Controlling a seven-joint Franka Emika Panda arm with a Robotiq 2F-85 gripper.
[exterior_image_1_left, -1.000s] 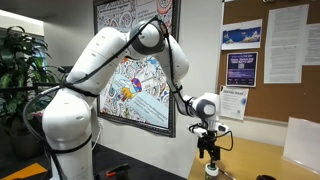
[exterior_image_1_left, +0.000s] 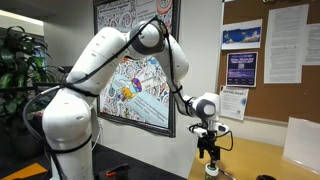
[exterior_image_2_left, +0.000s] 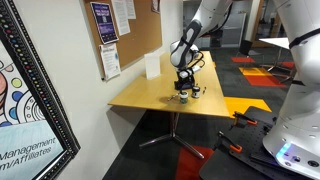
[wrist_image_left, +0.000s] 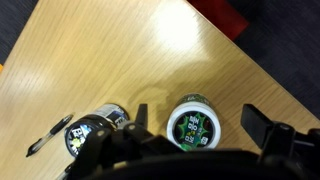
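Note:
In the wrist view my gripper is open, its two dark fingertips standing wide apart. Between and just below them shows an upright jar (wrist_image_left: 193, 128) with a white rim and a green-and-black top, seen from above. Nothing is gripped. A second jar (wrist_image_left: 96, 127), with a dark lid and a pale label, lies left of the gripper, apart from it. A pen (wrist_image_left: 48, 136) rests farther left. Seen from the side in exterior view 1, the gripper (exterior_image_1_left: 209, 157) hangs over the table, above a small jar (exterior_image_1_left: 211, 171).
A white card (exterior_image_1_left: 299, 140) stands to the right on the wooden table (exterior_image_1_left: 255, 158), with a dark item (exterior_image_1_left: 266, 177) near the front. In the wrist view the upper table is clear, and its edge runs along the right.

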